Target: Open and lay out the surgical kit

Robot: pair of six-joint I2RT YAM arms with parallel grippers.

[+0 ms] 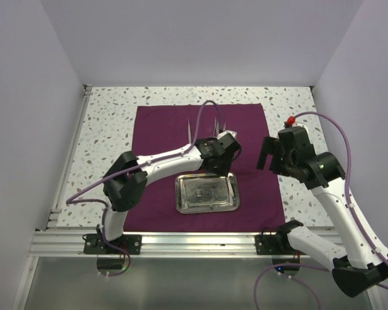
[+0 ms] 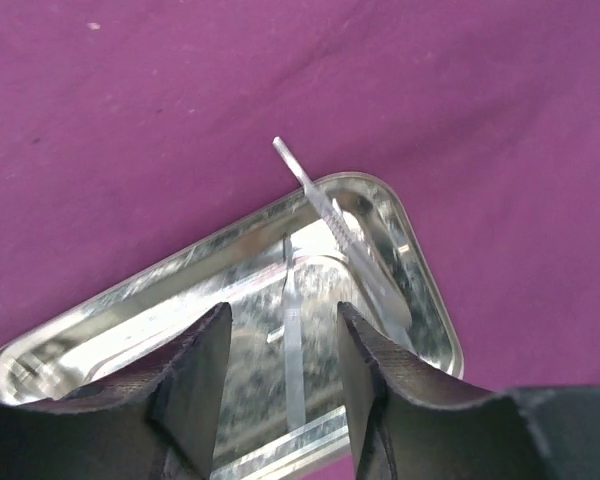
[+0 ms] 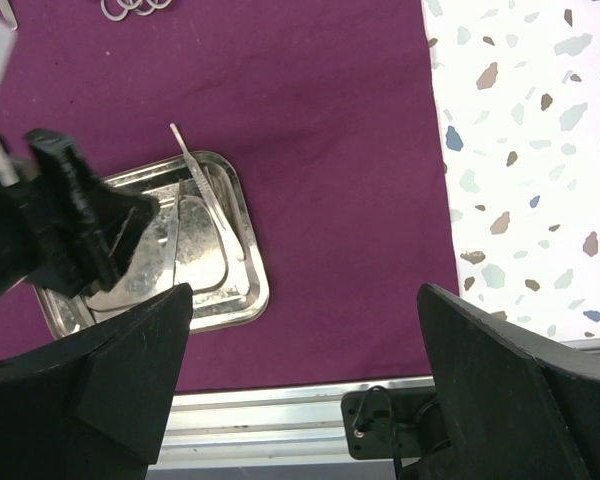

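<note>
A steel tray (image 1: pixel 206 205) lies on the purple cloth (image 1: pixel 161 213). In the left wrist view a slim serrated instrument (image 2: pixel 345 240) leans over the tray's right end, its tip past the rim, and a second slim instrument (image 2: pixel 293 360) lies inside. My left gripper hangs above the tray, open, with nothing between its fingers. My right gripper is open and empty, above the cloth's right side.
More slim instruments (image 1: pixel 189 132) lie in a row at the back of the cloth, with ring-handled ones (image 3: pixel 130 8) partly seen. The speckled table (image 1: pixel 103 142) borders the cloth; the cloth right of the tray is clear.
</note>
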